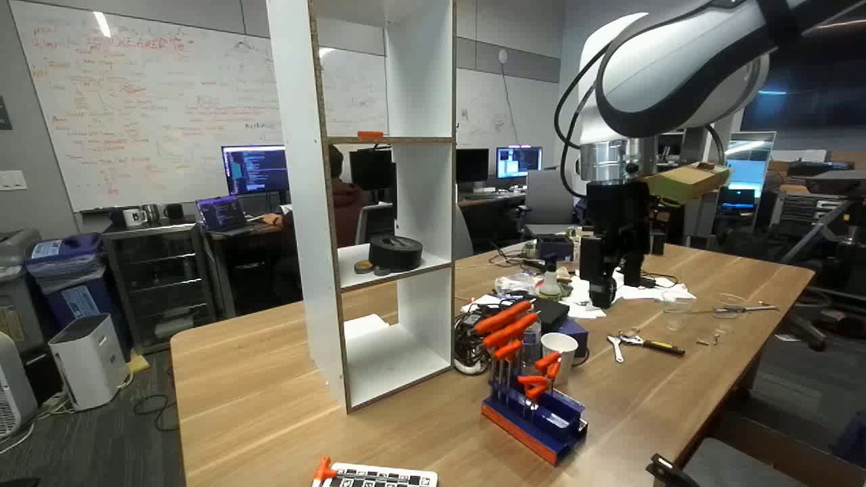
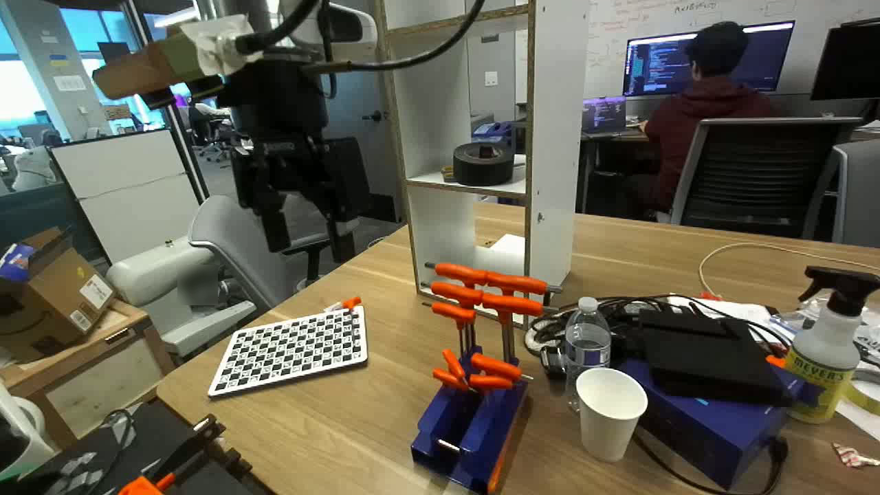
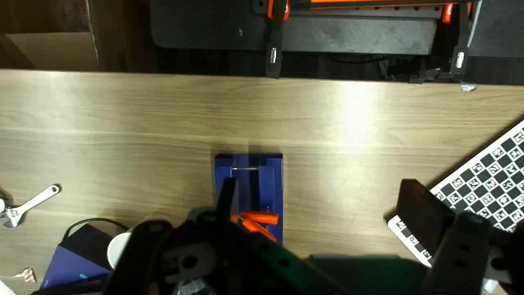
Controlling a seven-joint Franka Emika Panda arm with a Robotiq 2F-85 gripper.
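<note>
My gripper stands open high above the table, its two black fingers wide apart with bare wood showing between them. In exterior view 2 the gripper (image 2: 317,235) hangs to the left of the shelf, fingers pointing down. A blue stand (image 2: 474,437) holds several orange-handled hex keys (image 2: 499,297) upright. From the wrist view, the stand (image 3: 248,164) lies near the left finger, which partly covers it. One more orange-handled key (image 1: 323,469) lies by the checkered board (image 1: 381,477). A small orange piece (image 1: 370,134) sits on the shelf's upper board.
A tall white shelf (image 1: 331,268) stands on the table, with a black tape roll (image 1: 396,252) on its middle level. Beside the stand are a white cup (image 2: 610,412), a water bottle (image 2: 587,346), a blue box (image 2: 718,437) and a spray bottle (image 2: 829,355). Tabletop between stand and board is clear.
</note>
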